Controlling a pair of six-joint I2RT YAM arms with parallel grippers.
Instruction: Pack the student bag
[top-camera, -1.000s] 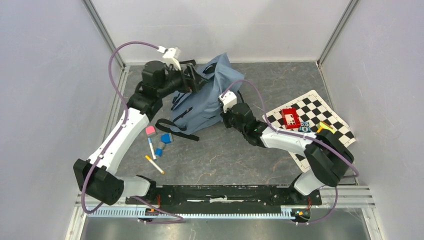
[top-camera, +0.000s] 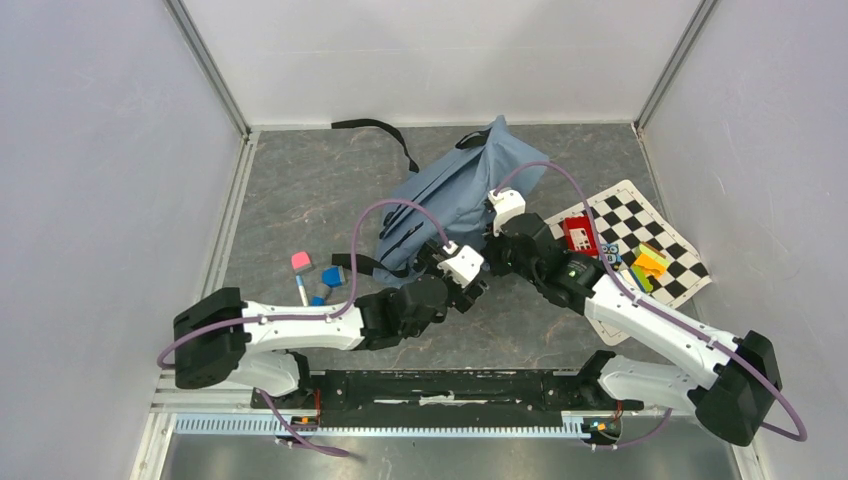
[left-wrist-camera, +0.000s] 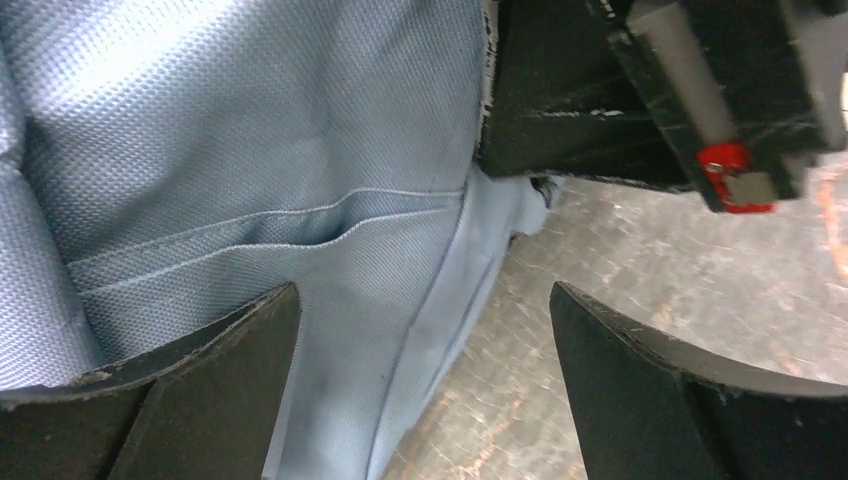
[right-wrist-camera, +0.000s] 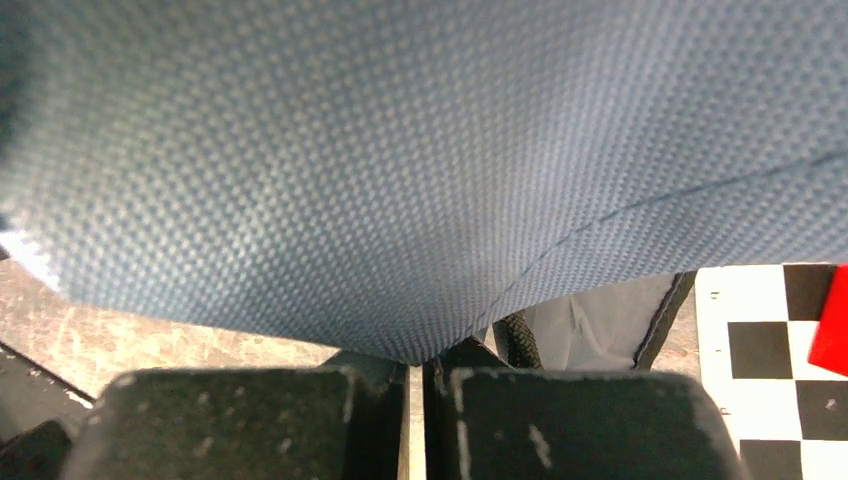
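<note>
The blue-grey bag (top-camera: 455, 190) lies slanted at the back middle of the table, its flap raised at the top. My right gripper is shut on a pinched fold of the bag's cloth, which tapers down between its fingertips. At the bag's front edge, my left gripper stands open. Its left finger (left-wrist-camera: 215, 385) overlaps the bag's stitched side panel in the left wrist view, while its right finger (left-wrist-camera: 650, 385) is over bare table. Part of my right gripper shows as a black block at that view's upper right.
A checkerboard mat (top-camera: 625, 215) at right carries a red case (top-camera: 578, 236), a small blue piece and a yellow-green item (top-camera: 650, 262). At left lie a pink block (top-camera: 301, 262), blue blocks (top-camera: 333, 276) and a pen (top-camera: 302, 291). A black strap (top-camera: 385, 126) trails behind the bag.
My left gripper has come from the bag's far left side down to its front, close to the right gripper. The right gripper and the bag have shifted right together.
</note>
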